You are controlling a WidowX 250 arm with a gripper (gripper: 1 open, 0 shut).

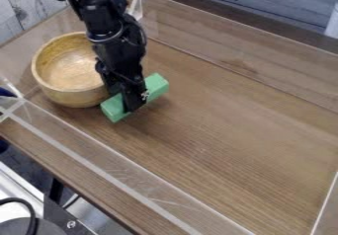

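Observation:
My black gripper [128,94] reaches down from the top left over the wooden table, shut on a green block [145,103]. The block is low over or on the tabletop, just right of a round tan bowl [55,66]; whether it touches the surface I cannot tell. The arm covers the bowl's right part.
Bare wooden table [231,120] fills the middle and right. A clear edge strip runs along the lower left, with a dark object in the bottom left corner. A white panelled surface shows at the top left.

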